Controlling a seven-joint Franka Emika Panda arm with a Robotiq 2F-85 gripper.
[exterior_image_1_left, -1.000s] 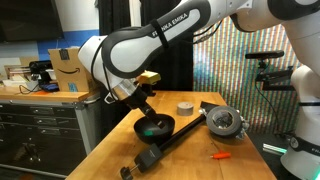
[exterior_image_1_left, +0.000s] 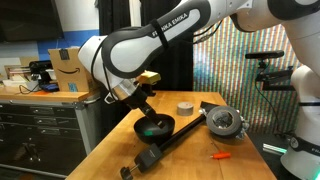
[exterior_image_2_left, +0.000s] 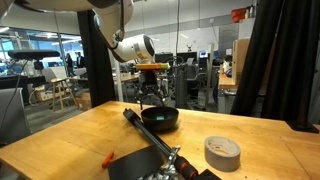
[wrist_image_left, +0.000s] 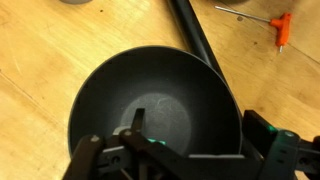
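A round black bowl (wrist_image_left: 155, 80) fills much of the wrist view, and its dark rim also shows on the table in exterior view 1 (exterior_image_1_left: 180, 122). Inside the bowl lies a small green thing (exterior_image_1_left: 150, 131), mostly hidden behind my hand in the wrist view. My gripper (exterior_image_1_left: 129, 98) hangs above the bowl and points down toward it. In the wrist view its fingers (wrist_image_left: 262, 135) stand wide apart at the lower left and right, open, with nothing held between them.
A long black bar (exterior_image_2_left: 150, 136) lies right beside the bowl. An orange-handled hex key (wrist_image_left: 284, 30) rests past the bar. A roll of tape (exterior_image_2_left: 222, 152) stands apart from the bowl. Bare wood (exterior_image_2_left: 60, 135) stretches away on the other side.
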